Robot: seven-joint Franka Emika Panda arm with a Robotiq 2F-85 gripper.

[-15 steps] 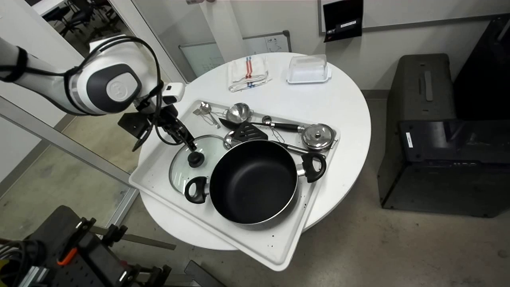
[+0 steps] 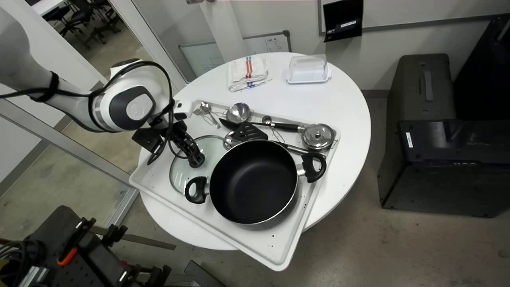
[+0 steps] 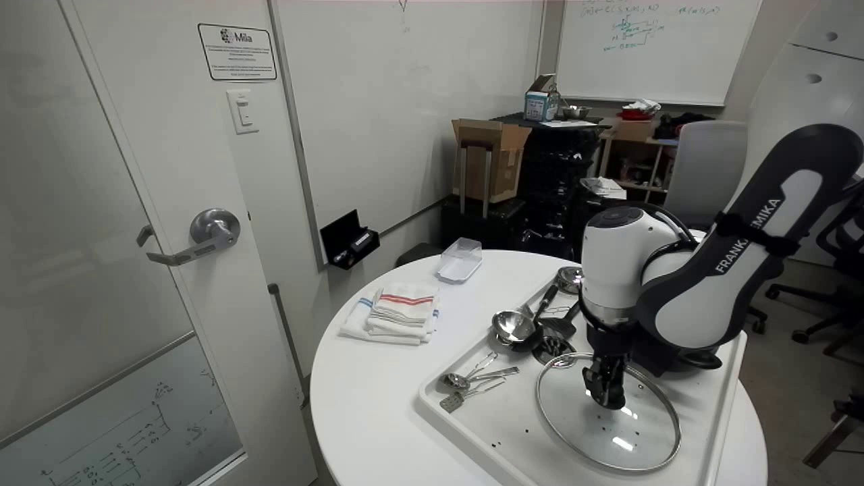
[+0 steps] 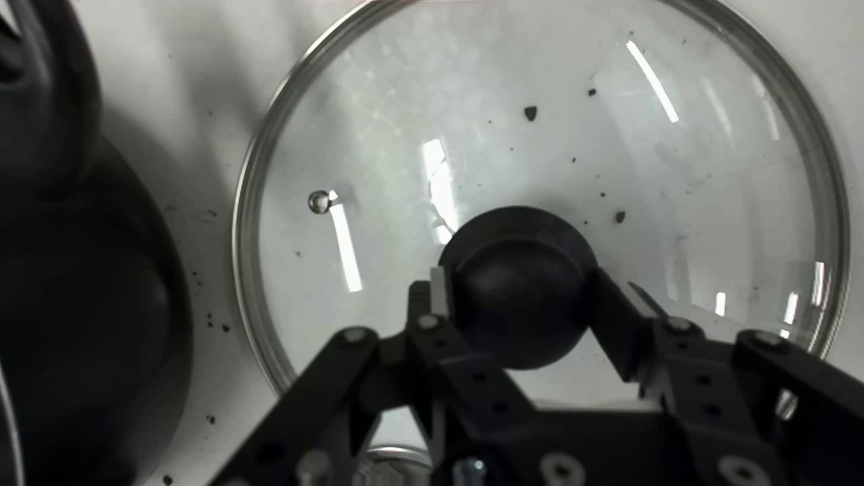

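Observation:
A glass lid (image 4: pixel 389 105) with a metal rim and a round black knob (image 4: pixel 518 308) lies on the white tray (image 2: pixel 239 234). My gripper is down at the knob, one finger on each side of it. Both fingers look close against the knob in the wrist view; whether they press on it cannot be told. The lid (image 3: pixel 567 421) looks flat on the tray in exterior view 2. To its right in exterior view 1 stands an empty black pot (image 2: pixel 253 181) with two looped handles, close to the lid's edge.
Behind the pot lie a slotted black spatula (image 2: pixel 249 132), a small steel-lidded pan (image 2: pixel 318 137) and several metal utensils. Folded towels (image 2: pixel 247 72) and a clear-lidded white dish (image 2: pixel 308 69) sit at the table's far side. Bare table lies between them and the tray.
The arm has moved down and to the right in exterior view 1, bringing the gripper from just above the knob to around it. The lid and pot have not moved.

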